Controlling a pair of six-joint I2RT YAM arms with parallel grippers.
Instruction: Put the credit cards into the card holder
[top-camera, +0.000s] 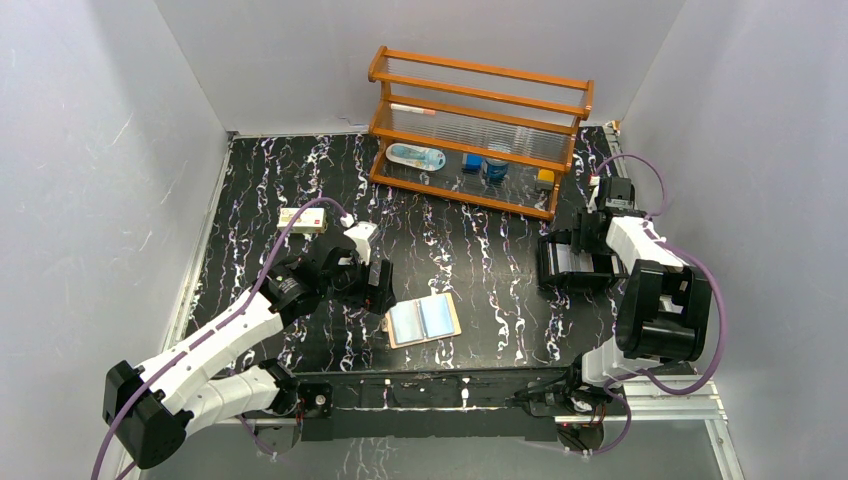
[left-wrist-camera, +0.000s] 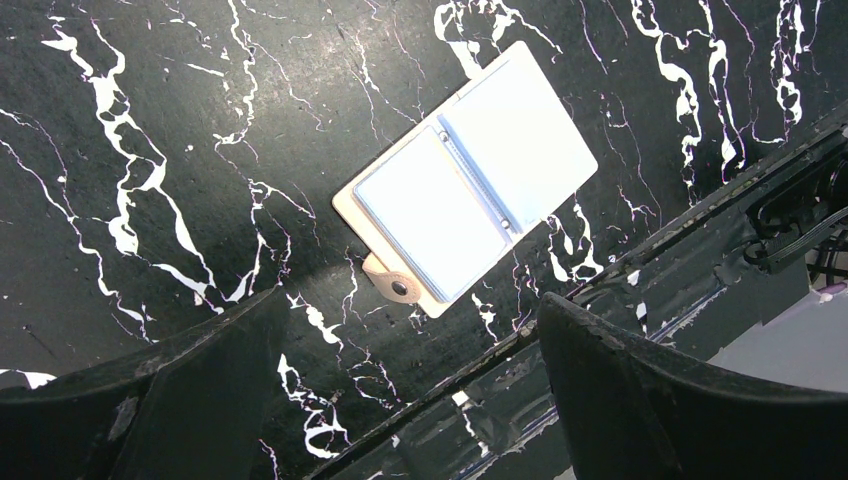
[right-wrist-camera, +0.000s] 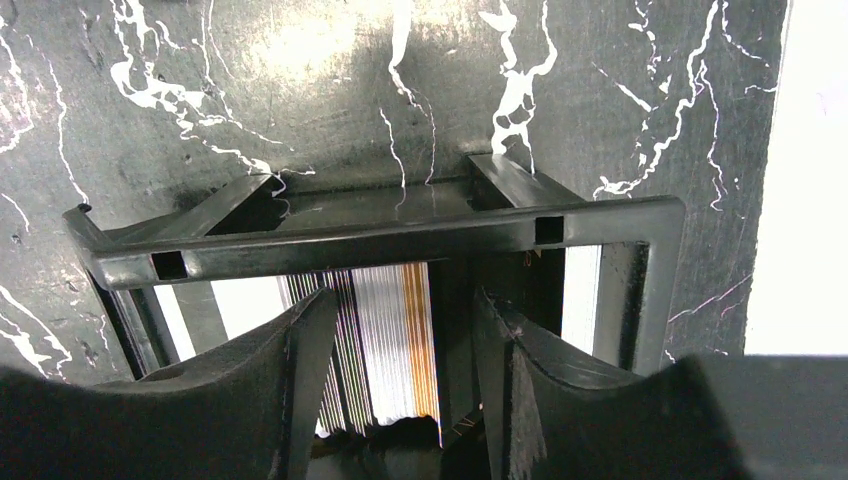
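Note:
The card holder (left-wrist-camera: 430, 215) lies unfolded on the black table, with clear sleeves, a metal ring spine and a tan snap tab, seen in the left wrist view. Above and beside it my left gripper stands open and empty. In the right wrist view a black box (right-wrist-camera: 360, 240) holds a row of credit cards (right-wrist-camera: 385, 340) on edge, mostly white with some orange edges. My right gripper is open over that row, its left finger (right-wrist-camera: 310, 340) over the cards, its right finger (right-wrist-camera: 500, 340) over a dark gap right of the orange edges.
A wooden rack (top-camera: 480, 130) stands at the back with a blue tin and a packet on its lower shelf. Behind my left arm lies a small cream box (top-camera: 303, 220). Table between holder and black box is clear; a grey wall is close on the right.

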